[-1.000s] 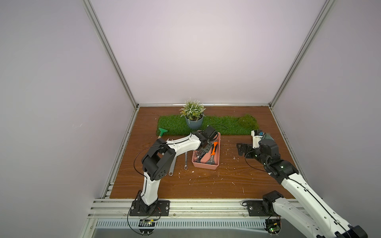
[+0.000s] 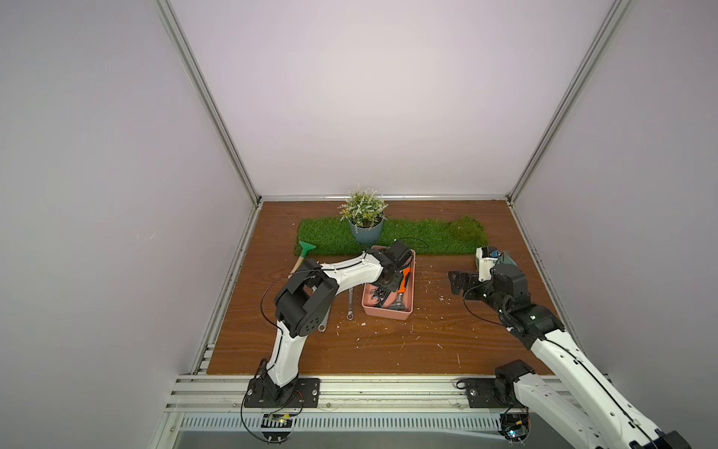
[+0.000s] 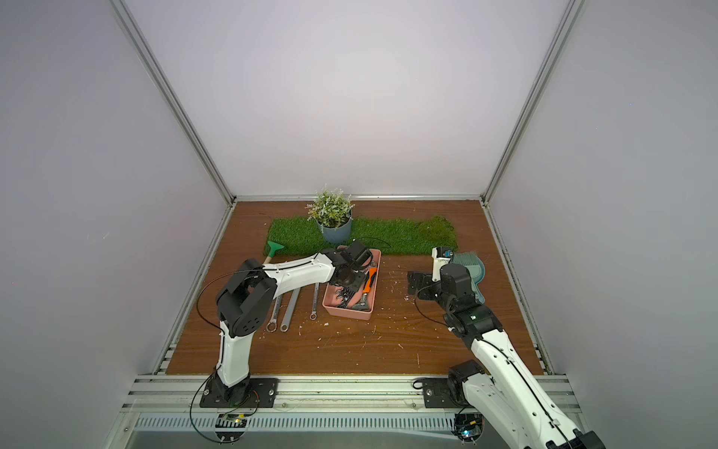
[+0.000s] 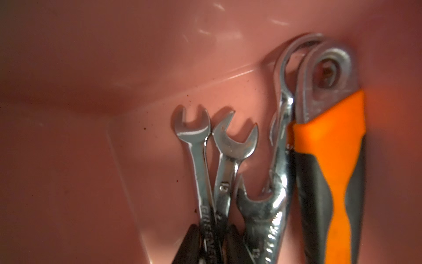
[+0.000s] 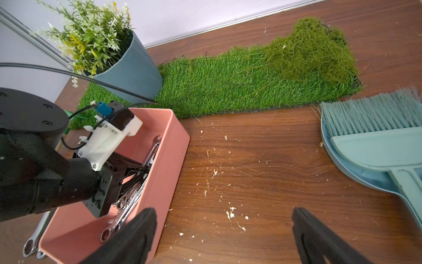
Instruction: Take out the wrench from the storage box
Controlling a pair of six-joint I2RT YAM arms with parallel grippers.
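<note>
The pink storage box [image 2: 387,314] stands mid-table. Inside, the left wrist view shows two slim silver wrenches, a left one [image 4: 193,132] and a right one [image 4: 233,145], their shafts crossing lower down. A bigger silver wrench [image 4: 263,211] and an orange-and-black-handled tool [image 4: 331,132] lie to their right. Reaching down into the box, my left gripper has its fingers on either side of the crossed shafts, narrowly parted, with a small gap beside the left shaft. My right gripper is wide open and empty, over the table right of the box.
Several wrenches [image 3: 288,314] lie on the table left of the box. Behind it are a grass mat [image 5: 228,83] and a potted plant [image 5: 136,66]. A teal dustpan with brush [image 5: 378,149] lies on the right. Bare wood with scraps separates it from the box.
The left arm has shifted slightly to the right and lower over the box. The right arm has moved only a touch, a little to the right.
</note>
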